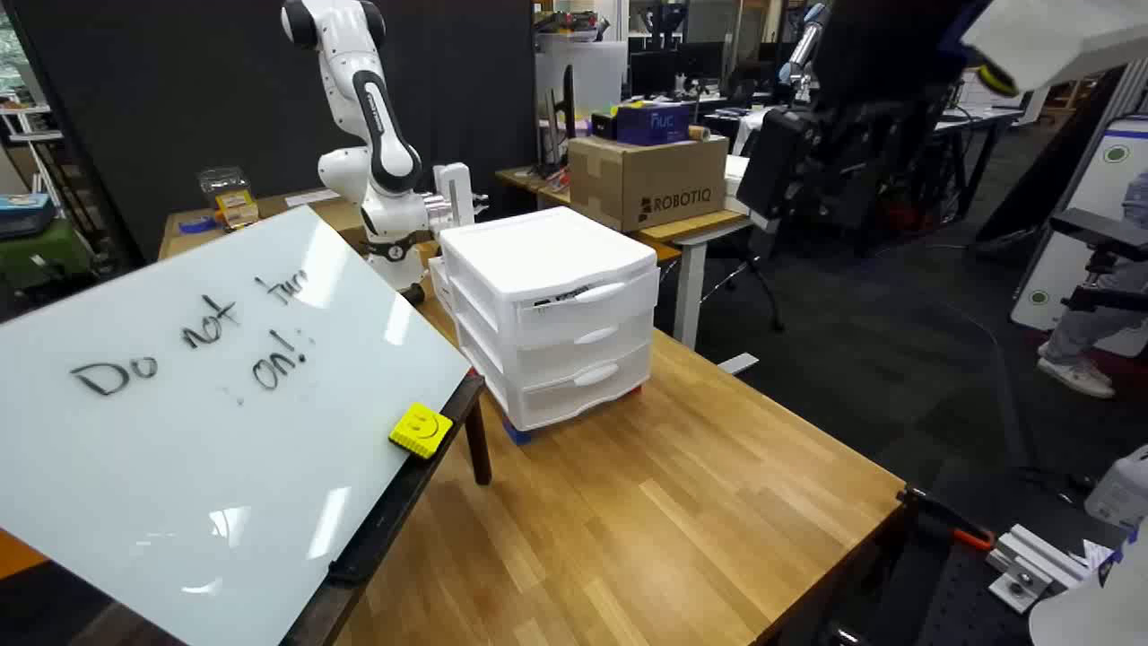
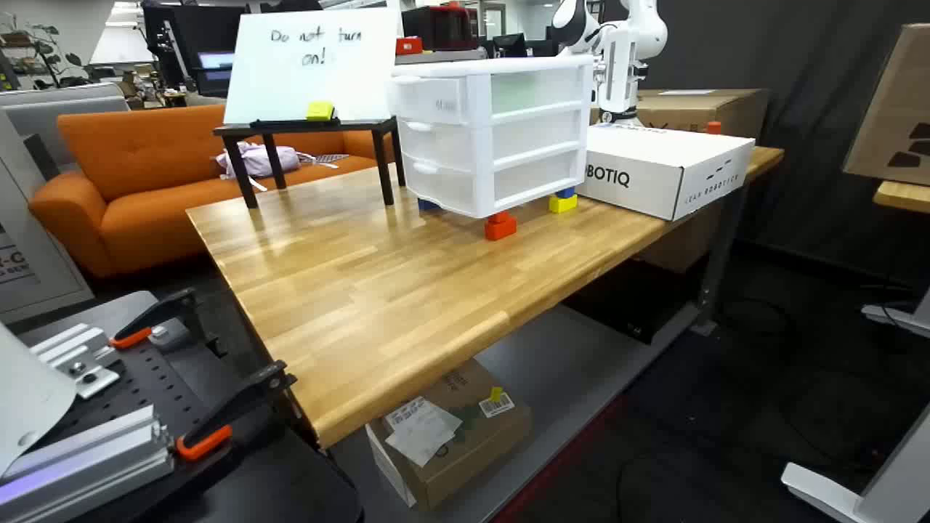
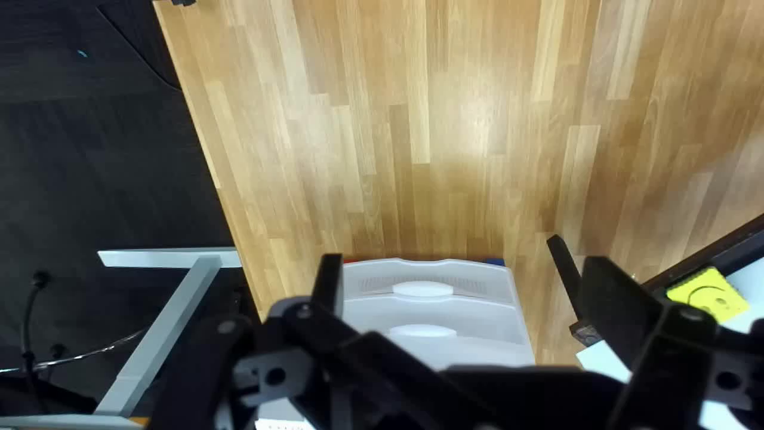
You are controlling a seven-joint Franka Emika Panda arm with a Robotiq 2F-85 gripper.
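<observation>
My gripper stands wide open, with nothing held between its black fingers. In the wrist view it looks down over the wooden table, and the white drawer unit shows below, between the fingers. That drawer unit (image 1: 581, 350) has three stacked drawers, which look shut, and rests on coloured blocks. Left of it in exterior view 1, a tilted whiteboard (image 1: 172, 431) reads "Do not turn on!" in black. A yellow smiley eraser (image 1: 421, 431) sits on the ledge at the board's lower edge.
The table (image 2: 349, 279) is bare across its near part. A small black stand (image 2: 386, 165) supports the whiteboard. Beside the drawer unit lies a white Robotiq box (image 2: 662, 170); a second white arm (image 1: 371, 129) stands behind. Clamps (image 2: 235, 414) lie off the table's near edge.
</observation>
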